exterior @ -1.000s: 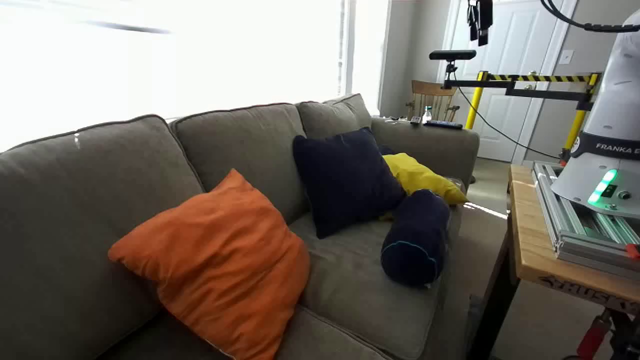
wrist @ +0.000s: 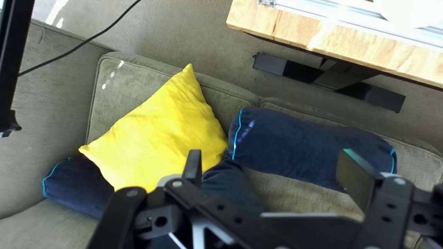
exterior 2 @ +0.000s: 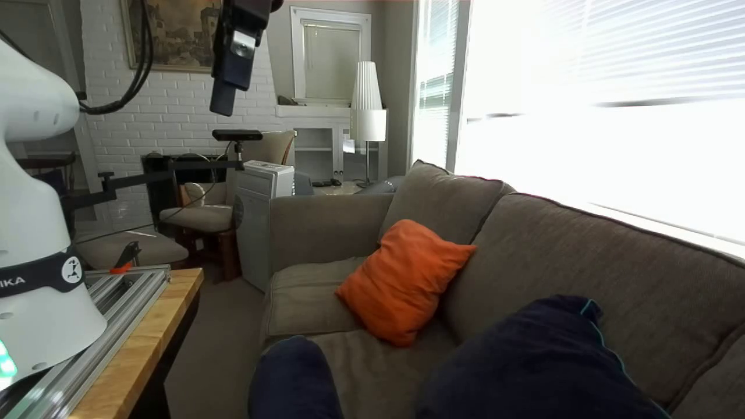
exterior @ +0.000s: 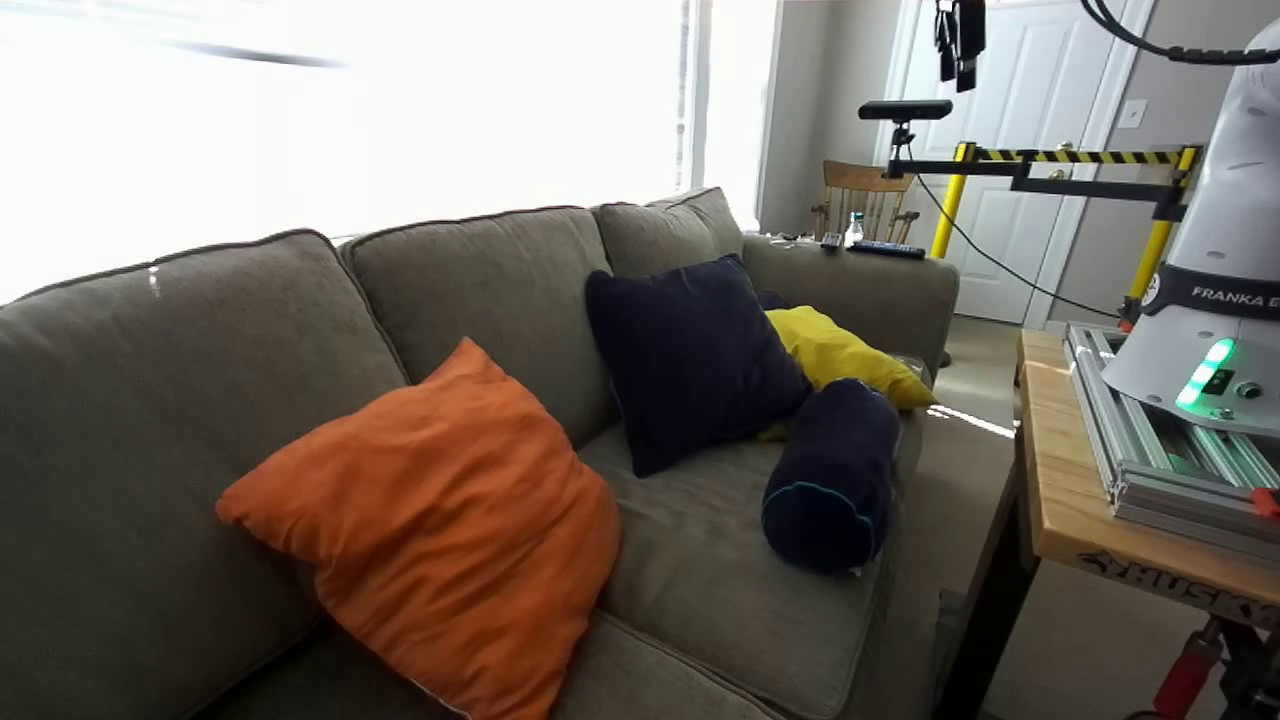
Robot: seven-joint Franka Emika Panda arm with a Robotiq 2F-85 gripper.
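Note:
My gripper stands open high above the sofa, its fingers wide apart and nothing between them. From the side, the gripper hangs at the top edge of exterior view 1, well clear of the cushions. Below it in the wrist view lie a yellow pillow and a navy bolster with teal piping. A square navy pillow leans on the backrest. An orange pillow rests tilted at the sofa's other end. Part of another navy cushion shows beside the yellow one.
The grey-brown sofa runs along a bright window. Opposite it is the wooden bench carrying the arm's base, with a narrow strip of floor between. A camera on a boom arm stands near the sofa's armrest.

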